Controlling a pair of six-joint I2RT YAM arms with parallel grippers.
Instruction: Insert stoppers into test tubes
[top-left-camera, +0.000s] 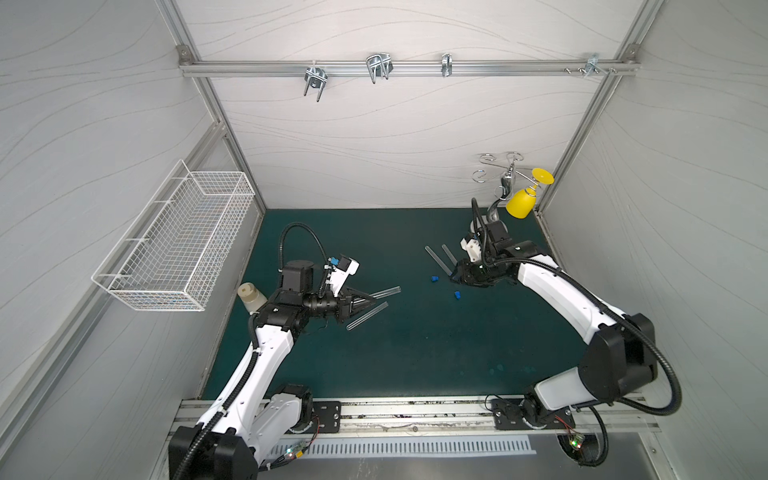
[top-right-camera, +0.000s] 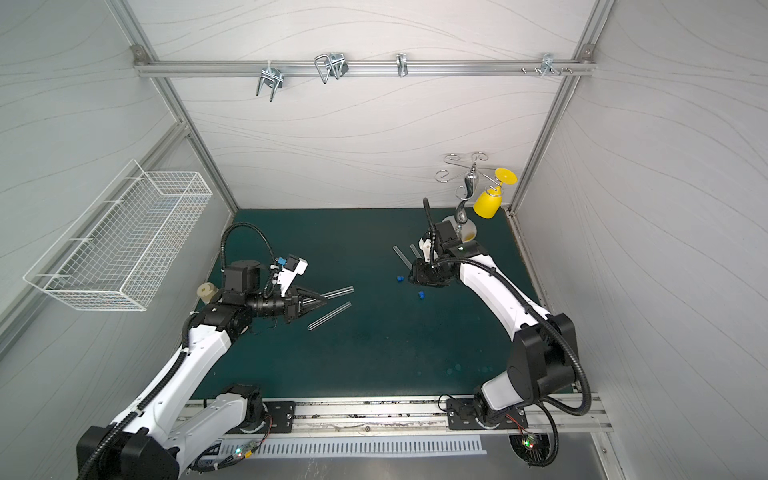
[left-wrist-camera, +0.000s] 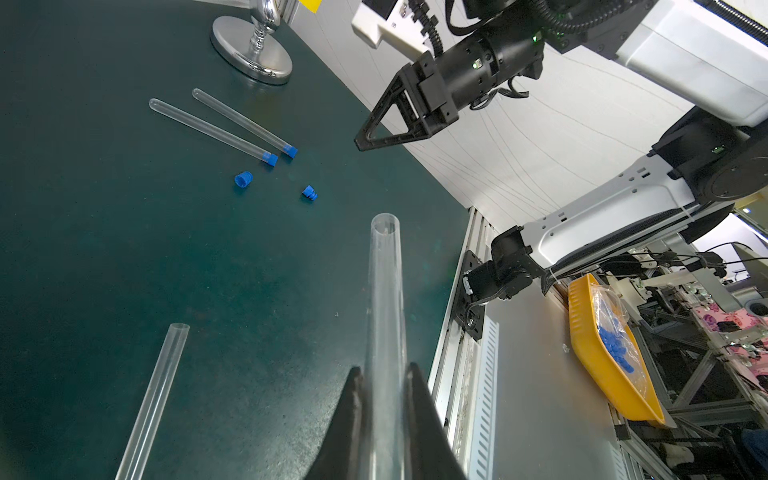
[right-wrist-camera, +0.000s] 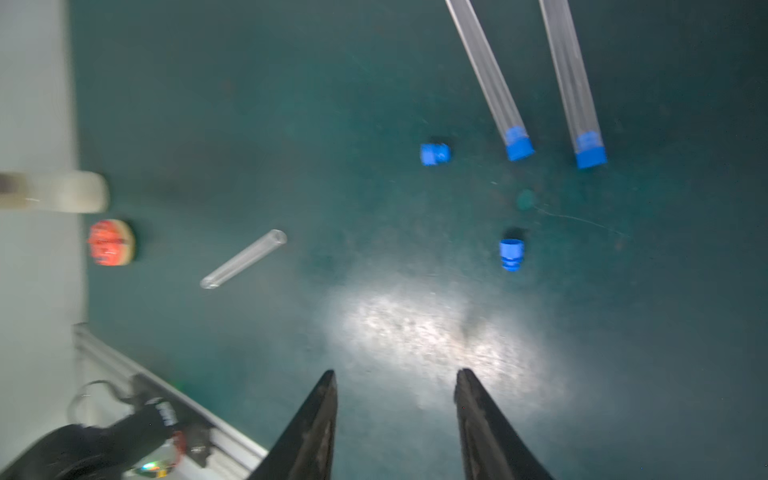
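Note:
A clear test tube (left-wrist-camera: 385, 272) stands in my left gripper, which is shut on it; its far end is an open mouth with no stopper. Another unstoppered tube (left-wrist-camera: 153, 400) lies on the table beside it. Two tubes with blue stoppers, a nearer one (right-wrist-camera: 489, 76) and a farther one (right-wrist-camera: 571, 76), lie at the top of the right wrist view. Two loose blue stoppers are below them: one on its side (right-wrist-camera: 434, 153), the other (right-wrist-camera: 512, 253) nearer my fingers. My right gripper is open and empty above the table.
A chrome stand (left-wrist-camera: 254, 44) with a yellow cup (top-left-camera: 521, 202) is at the back right. A pale bottle-like object (top-left-camera: 251, 297) lies by the left edge. A wire basket (top-left-camera: 172, 240) hangs on the left wall. The front of the table is clear.

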